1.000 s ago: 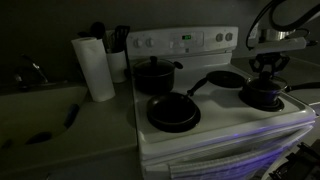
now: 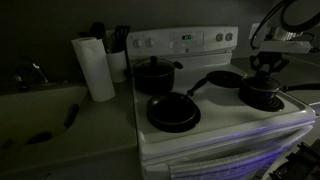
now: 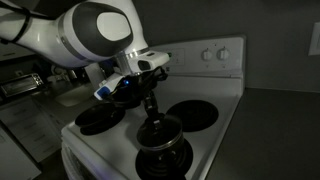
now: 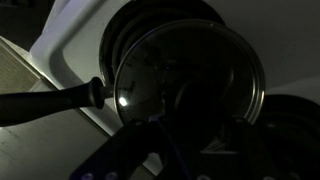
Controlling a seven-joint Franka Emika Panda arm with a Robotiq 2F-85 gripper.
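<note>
A dark saucepan (image 2: 262,98) with a long handle (image 4: 45,103) sits at the front right burner of the white stove. Its round glass lid (image 4: 150,75) has a shiny rim and fills the middle of the wrist view. My gripper (image 3: 150,108) points down over the lid's centre, shut on what appears to be the dark lid knob. The fingertips and knob blend together in the shadow. Whether the lid rests on the pan or sits slightly above it, I cannot tell.
On the stove (image 2: 215,118) are a black skillet (image 2: 173,112) at front left and a lidded pot (image 2: 154,75) behind it. A bare burner (image 3: 193,115) lies behind the saucepan. Paper towels (image 2: 95,70) and the sink (image 2: 40,112) are further left.
The arm over the saucepan has shifted very slightly in the exterior view. The other cookware has stayed where it was.
</note>
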